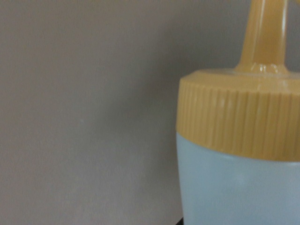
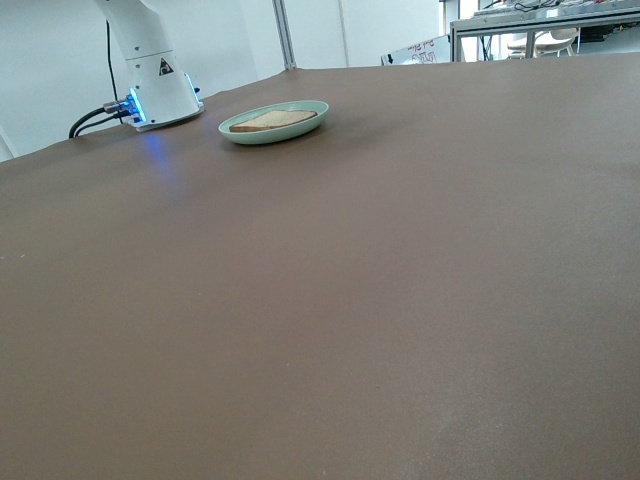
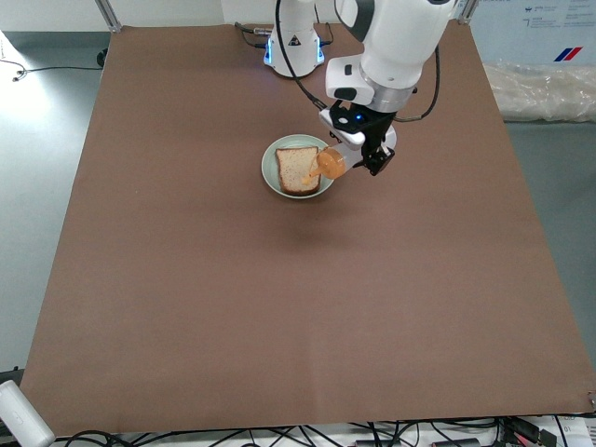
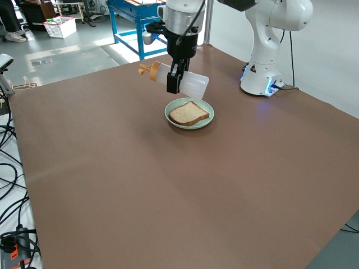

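A slice of bread (image 3: 296, 170) lies on a pale green plate (image 4: 189, 126) on the brown table; the top view shows it too (image 2: 272, 120). Above the plate my gripper (image 4: 177, 78) is shut on a squeeze bottle (image 4: 192, 84) with an orange cap, held tilted near horizontal. In the wrist view the bottle's cap (image 1: 236, 117) and nozzle fill the right side; the fingers are nearly out of sight there.
The robot's white base (image 2: 165, 90) with cables stands at the back edge of the table (image 3: 307, 307). The rest of the tabletop is clear. Cables lie beyond one edge.
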